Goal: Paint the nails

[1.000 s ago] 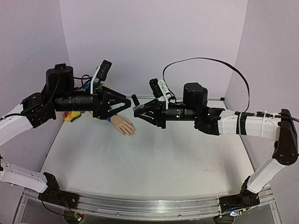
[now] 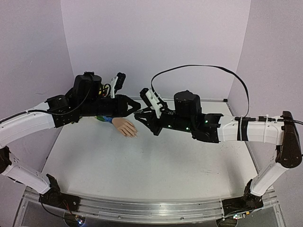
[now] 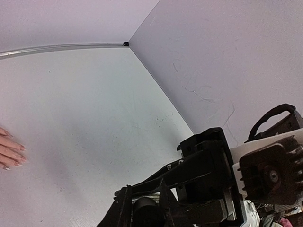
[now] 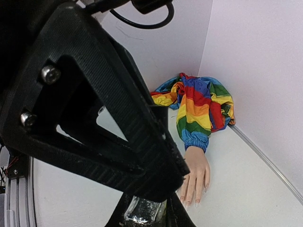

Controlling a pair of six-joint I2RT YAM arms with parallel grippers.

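A mannequin hand [image 2: 124,126] [image 3: 9,150] [image 4: 195,172] with pale fingers lies on the table, a rainbow sleeve [image 4: 194,109] at its wrist. My two grippers meet above and right of it. My right gripper is shut on a small bottle with a glassy body, seen at the bottom of the right wrist view. My left gripper is at the bottle's dark cap, in the lower middle of the left wrist view; whether it grips the cap is hard to tell.
The white table [image 2: 156,170] is clear in front of and around the hand. Walls stand at the back and both sides, with a metal rail [image 2: 151,203] along the front edge.
My left gripper has moved right and tilted, and my right gripper has tilted, so that the two now meet. The bottle's cap, visible earlier between them, is now hidden in the top view.
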